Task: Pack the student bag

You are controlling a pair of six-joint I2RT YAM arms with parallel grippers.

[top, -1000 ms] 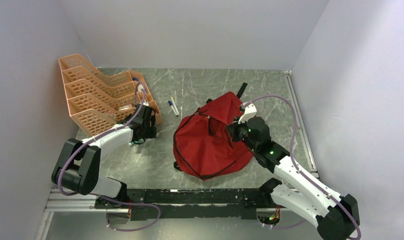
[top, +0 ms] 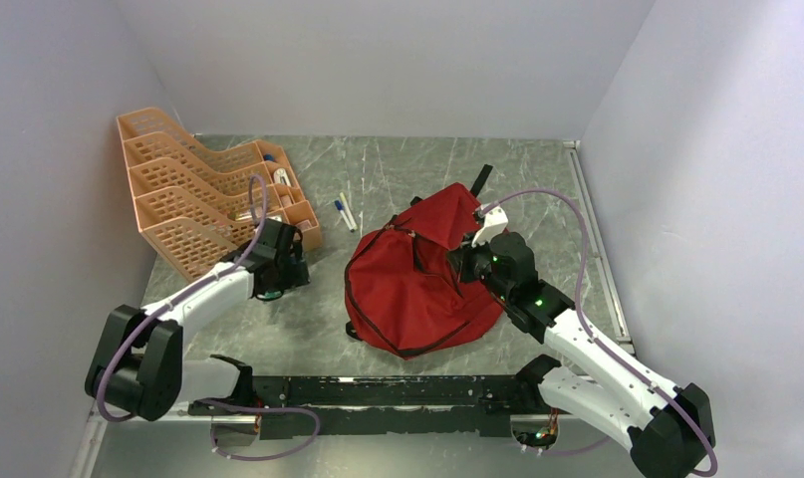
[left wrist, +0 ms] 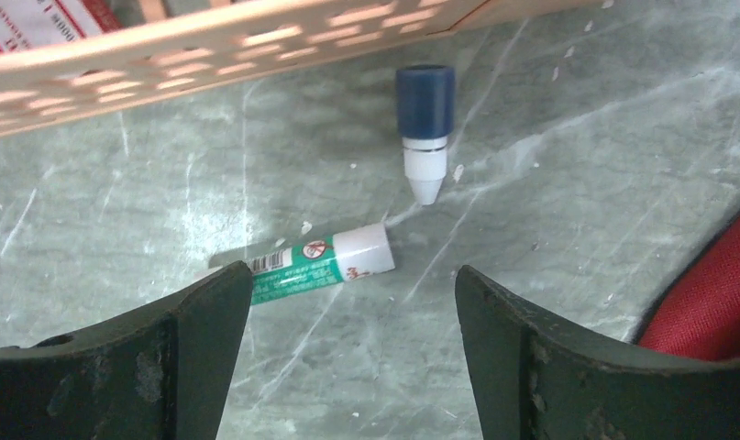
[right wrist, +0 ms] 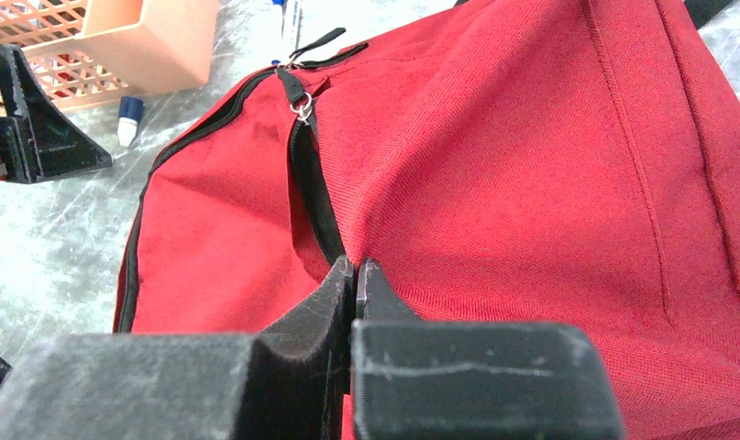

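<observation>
The red bag (top: pixel 417 284) lies in the middle of the table, its dark zipper partly open in the right wrist view. My right gripper is shut at the lip of the bag's fabric (right wrist: pixel 494 183); whether cloth is pinched between its tips is hard to see. Over on the left, my left gripper stands open above the table. A green-and-white glue stick (left wrist: pixel 320 264) lies below it, one end hidden behind the left finger (left wrist: pixel 205 339). Farther off is a small white bottle with a dark blue cap (left wrist: pixel 425 128), lying apart from the fingers.
A peach organizer (top: pixel 193 184) with several compartments stands at the back left, close beyond my left gripper. Two pens, including a blue-capped marker (top: pixel 342 211), lie between organizer and bag. The table's front left is clear.
My left gripper has shifted slightly left and toward the front in the last second. The right arm and bag look unmoved.
</observation>
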